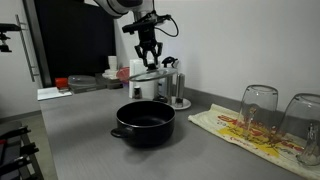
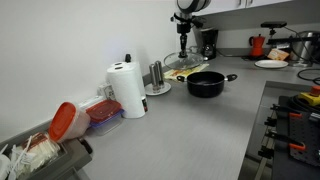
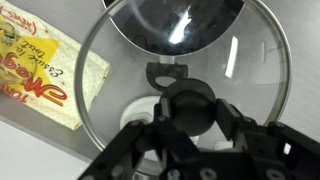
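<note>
A glass lid [image 1: 153, 75] with a black knob hangs in the air above and a little behind the black pot [image 1: 146, 122], clear of its rim. My gripper [image 1: 151, 64] is shut on the lid's knob. In the wrist view the round knob [image 3: 188, 108] sits between the fingers, and through the glass of the lid [image 3: 110, 70] part of the pot [image 3: 180, 20] shows at the top. The second exterior view has the lid [image 2: 184, 61] up and left of the pot [image 2: 206, 84], which stands open on the grey counter.
Two upturned glasses [image 1: 258, 108] stand on a yellow-and-white towel [image 1: 228, 124] at the right. Behind the pot are tall grey cylinders [image 1: 180, 88] on a white plate. A white canister [image 2: 124, 88] and plastic tubs [image 2: 70, 122] line the wall. The counter's front [image 1: 85, 140] is clear.
</note>
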